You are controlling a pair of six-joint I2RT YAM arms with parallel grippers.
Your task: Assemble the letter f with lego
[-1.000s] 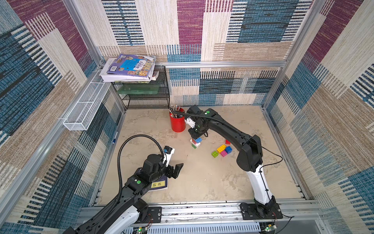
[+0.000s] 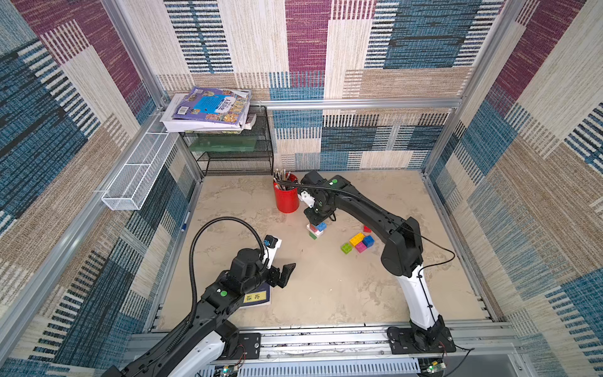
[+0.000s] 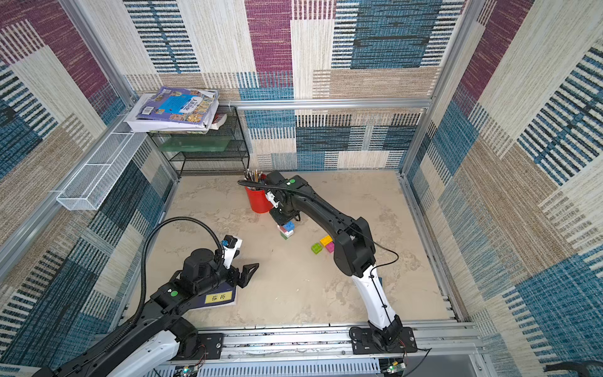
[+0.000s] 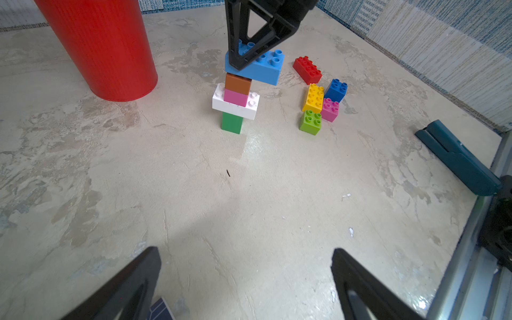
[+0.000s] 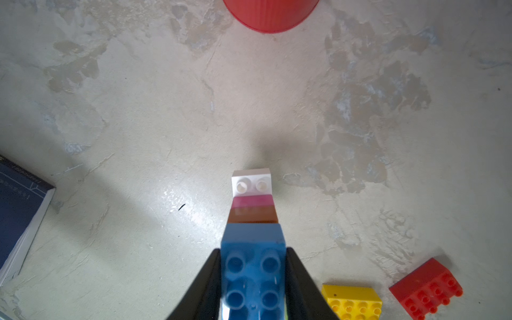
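Observation:
A stack stands near the table's middle: green brick (image 4: 232, 123) at the bottom, white brick (image 4: 218, 98), pink brick (image 4: 235, 98), orange brick (image 4: 238, 83), light blue brick (image 4: 264, 73) on top. My right gripper is around the light blue brick, a finger at each side; whether it grips firmly is hard to tell. My left gripper stands open at the front left, away from the stack, nothing between its fingers.
Loose yellow (image 4: 313, 97), red (image 4: 306, 69), dark blue, magenta and lime bricks lie right of the stack. A red cup (image 2: 287, 198) of utensils stands behind it, a book (image 2: 256, 298) lies under the left arm. The front middle is clear.
My right gripper has shifted very slightly at the stack; my left arm has not moved.

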